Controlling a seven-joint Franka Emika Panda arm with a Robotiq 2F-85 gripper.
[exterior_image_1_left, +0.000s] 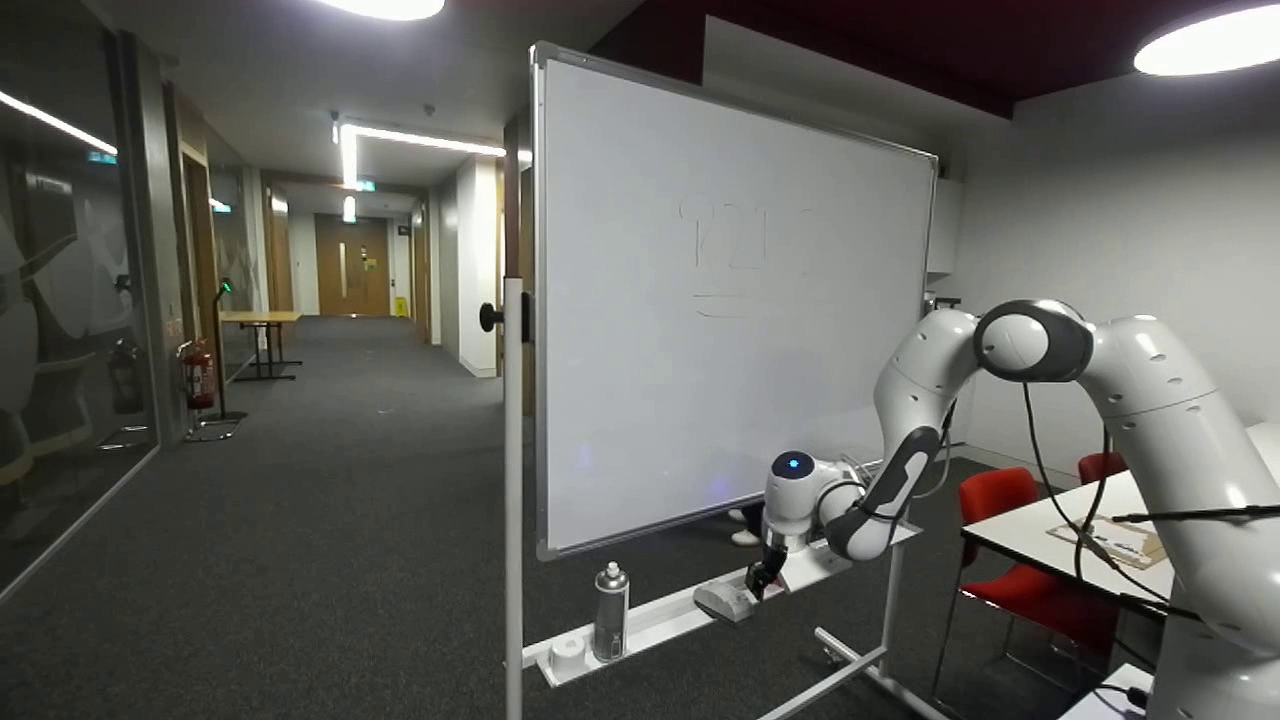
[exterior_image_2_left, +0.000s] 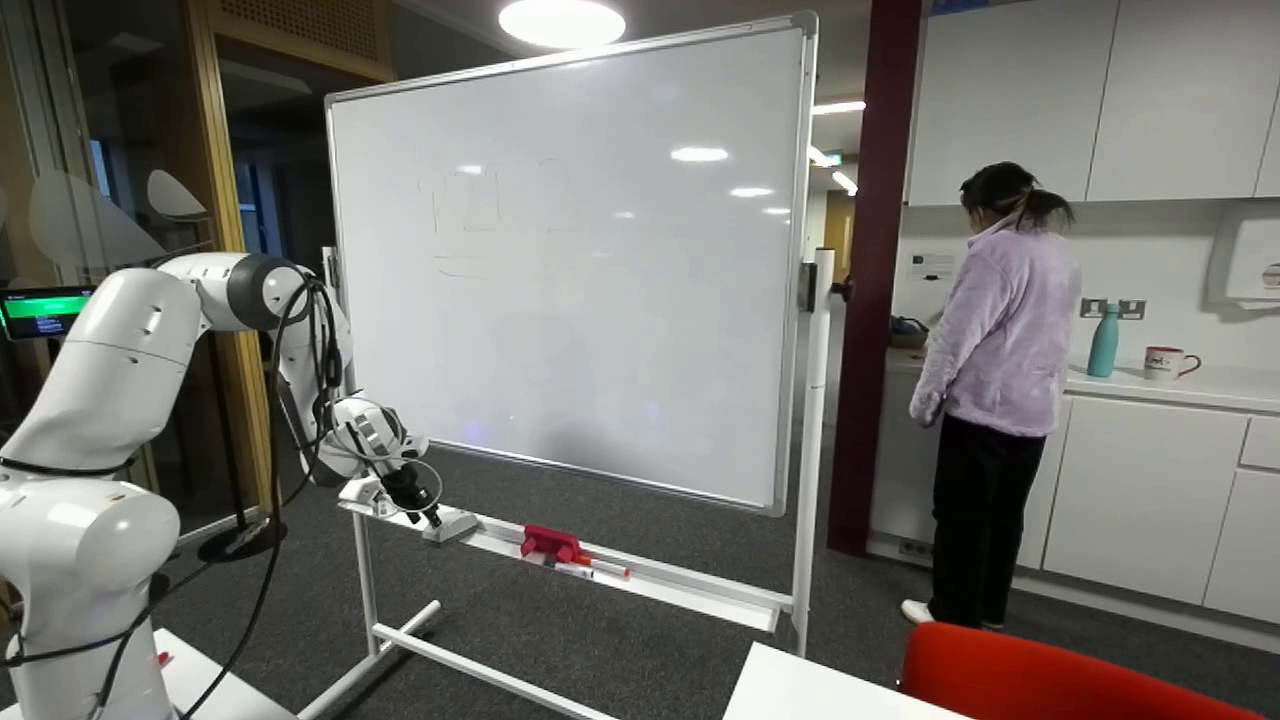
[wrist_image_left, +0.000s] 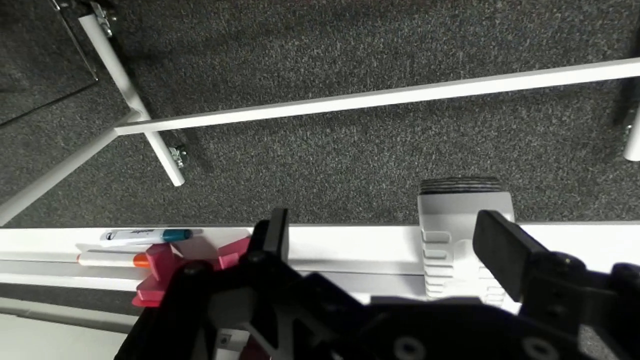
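My gripper is open, its two dark fingers spread wide above the whiteboard's tray. A grey eraser lies on the tray; in the wrist view it shows close to the right finger, which hides part of it. Between the fingers there is otherwise bare tray and carpet. In exterior view 1 the eraser sits just beside the fingertips; whether they touch it I cannot tell. The whiteboard carries faint marker strokes in its upper left part.
The tray also bears a red holder and several markers. At its other end stand a spray can and a white roll. A person stands beyond the board. Chairs and tables flank the arm.
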